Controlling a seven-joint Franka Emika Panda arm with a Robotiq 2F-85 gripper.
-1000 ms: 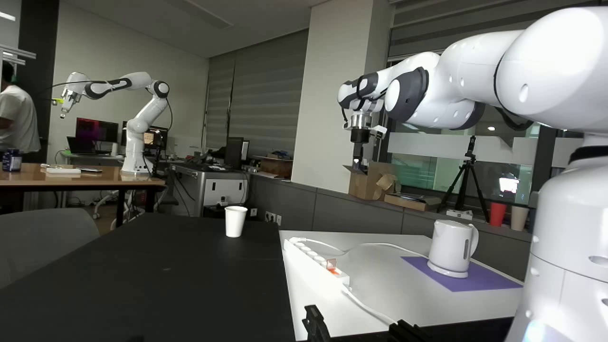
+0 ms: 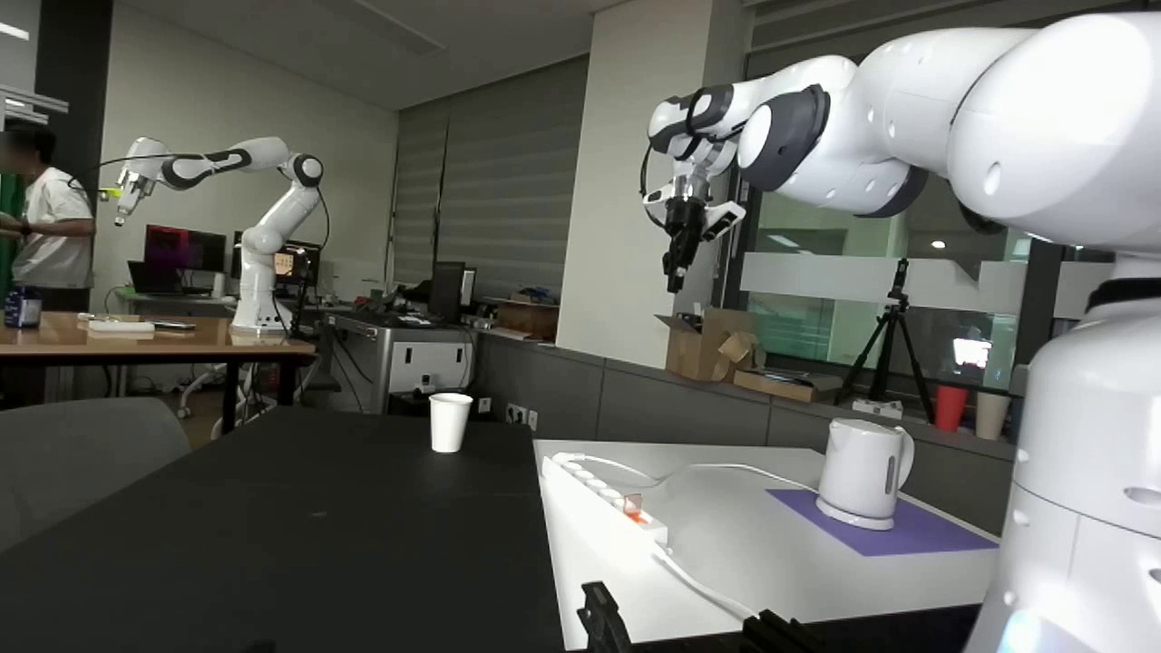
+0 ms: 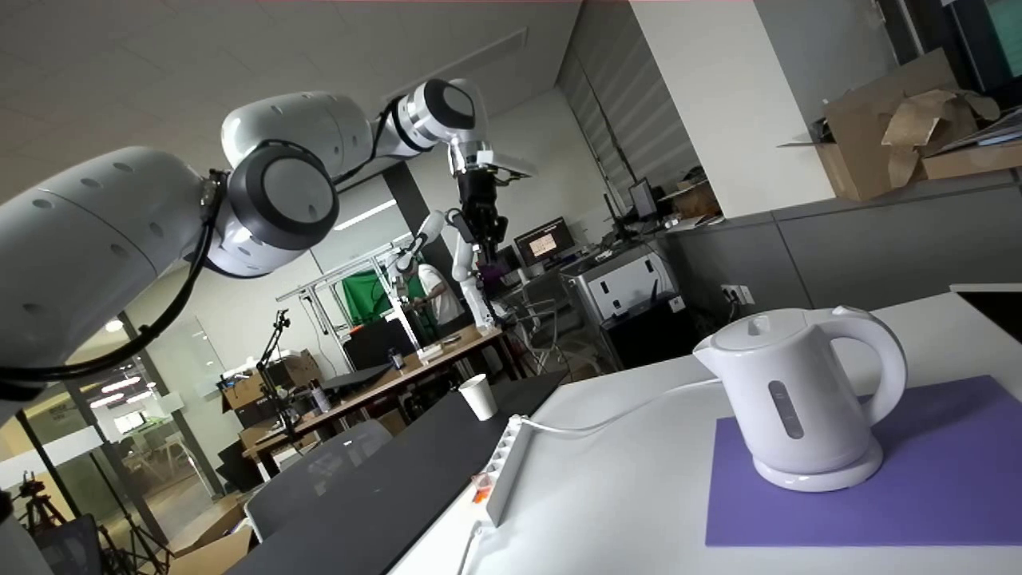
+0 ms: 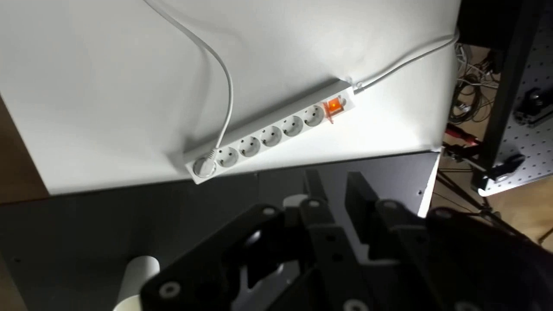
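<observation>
High above the tables, my gripper [image 2: 676, 285] [image 3: 490, 257] hangs clear of everything. Its two black fingers stand apart in the wrist view, a narrow gap between them and nothing held. A white power strip [image 4: 269, 135] [image 2: 609, 495] lies on the white table, a plug in its end socket and its orange switch [image 4: 334, 106] lit. The white kettle [image 3: 795, 402] [image 2: 863, 473] stands upright on a purple mat [image 3: 766, 517]; it is outside the wrist view. An upright white paper cup [image 2: 448, 423] [image 3: 477, 397] [image 4: 140, 272] is on the black table.
The black table [image 2: 326, 544] adjoins the white table [image 2: 751, 555] and is bare around the cup. A white cord [image 4: 228, 88] runs over the white table between strip and kettle. Cardboard boxes [image 2: 707, 343] and a tripod [image 2: 894, 337] stand on the ledge behind.
My gripper has risen and tilted compared with a second ago, when it pointed straight down. The kettle, cup and power strip are where they were. A person at far left has turned.
</observation>
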